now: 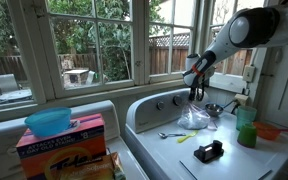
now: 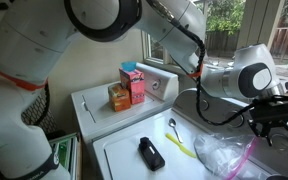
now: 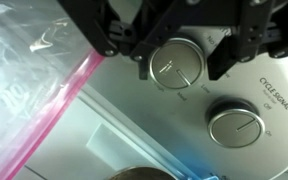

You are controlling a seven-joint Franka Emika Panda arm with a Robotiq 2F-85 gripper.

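Note:
In the wrist view my gripper stands with its two dark fingers apart, in front of a silver dial (image 3: 176,64) on the control panel. The dial shows in the gap between the fingertips; whether they touch it I cannot tell. A second dial (image 3: 237,126), on the side marked "Cycle signal", lies just beyond the fingers. Exterior view 1 has the gripper (image 1: 196,95) low at the back panel, above a clear plastic bag (image 1: 196,118). The bag's pink edge (image 3: 56,112) runs close beside the gripper.
A spoon (image 1: 171,135), a yellow-handled tool (image 1: 186,138) and a black object (image 1: 209,152) lie on the white top. A green cup (image 1: 246,134), an orange colander (image 1: 272,131) and a metal pot (image 1: 215,109) stand to the right. The front of the top is mostly clear.

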